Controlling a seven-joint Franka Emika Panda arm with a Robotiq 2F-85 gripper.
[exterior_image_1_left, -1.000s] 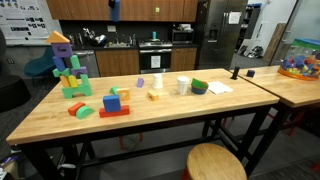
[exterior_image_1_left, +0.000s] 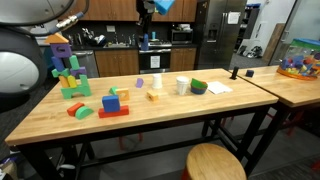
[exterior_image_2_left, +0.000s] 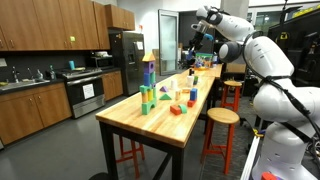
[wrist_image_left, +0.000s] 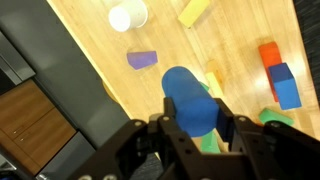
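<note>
A blue cylinder-like block (wrist_image_left: 187, 92) is gripped by my gripper, which is shut on it, in the wrist view. From exterior view 1 the same blue piece (exterior_image_1_left: 144, 44) hangs in the air, above the far side of the wooden table (exterior_image_1_left: 195, 107). Below it lie loose blocks: a purple one (wrist_image_left: 142, 59), a yellow one (wrist_image_left: 194, 11), a red one (wrist_image_left: 269, 55) and a blue one (wrist_image_left: 284, 86). The piece's lower end faces the tabletop, clear of it.
A tall tower of coloured blocks (exterior_image_1_left: 72, 70) stands at the table's left. White cups (exterior_image_1_left: 183, 85) and a dark bowl with green (exterior_image_1_left: 198, 87) sit toward the middle right, near a sheet of white paper (exterior_image_1_left: 220, 87). The front right tabletop is mostly bare.
In exterior view 1 the blue piece has moved right and lower, away from the tower's side. More of the arm has come into view at upper left. The tabletop objects look unmoved.
</note>
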